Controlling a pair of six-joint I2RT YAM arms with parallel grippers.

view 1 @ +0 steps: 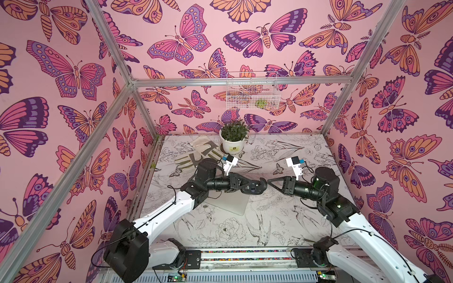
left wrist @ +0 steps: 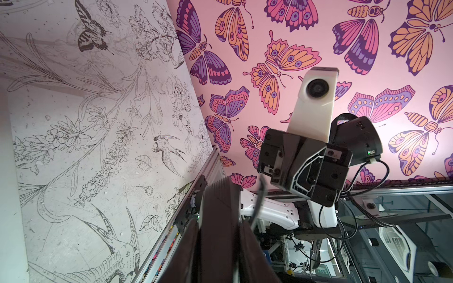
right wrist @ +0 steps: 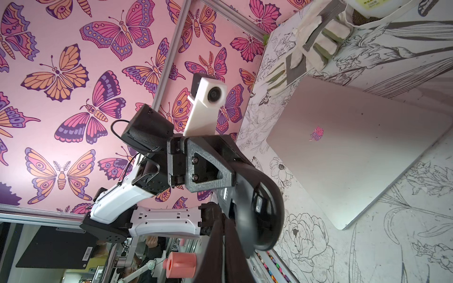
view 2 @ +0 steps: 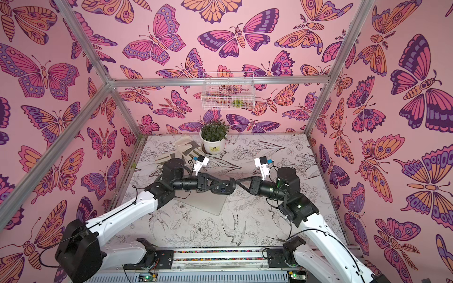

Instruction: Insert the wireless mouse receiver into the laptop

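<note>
My left gripper (view 1: 246,185) is shut on a black mouse (view 1: 253,187), held in the air above the table; in the left wrist view its dark body fills the space between the fingers. My right gripper is shut with nothing visible between its fingers; its tips are at the mouse's free end (right wrist: 264,212), and contact is unclear. A closed silver laptop (right wrist: 354,146) lies flat on the table below, partly hidden by the left arm in both top views. I cannot make out the mouse's receiver.
Striped gloves (view 1: 198,155) lie at the back left beside a potted plant (view 1: 233,141). A wire basket (view 1: 252,99) hangs on the back wall. The patterned table (view 1: 302,221) is clear at the front and right.
</note>
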